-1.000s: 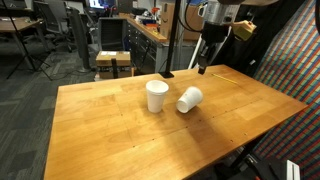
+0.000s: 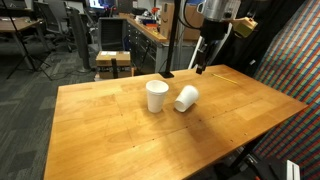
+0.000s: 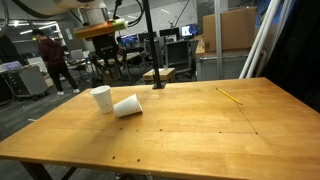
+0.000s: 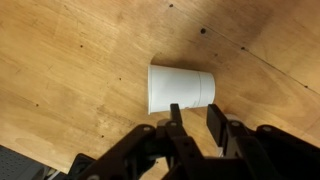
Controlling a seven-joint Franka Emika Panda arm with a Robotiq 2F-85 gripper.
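Note:
A white cup (image 2: 187, 98) lies on its side on the wooden table; exterior view 2 shows the same lying cup (image 3: 128, 106). Just beside it, a second white cup (image 2: 157, 96) stands upright, as does the cup (image 3: 102, 98) in the other exterior view. My gripper (image 2: 199, 71) hangs above the table, higher than both cups and not touching either. Seen from the wrist, the open fingers (image 4: 214, 120) point toward the lying cup (image 4: 180, 87), and nothing is between them. The upright cup is outside the wrist view.
A thin yellow stick (image 3: 229, 96) lies on the table (image 3: 190, 125), well apart from the cups. The near part of the table is bare. Desks and chairs fill the background.
The arm and gripper have shifted slightly left in exterior view 1. The lying cup appears to have turned or moved a little; the upright cup stays in place.

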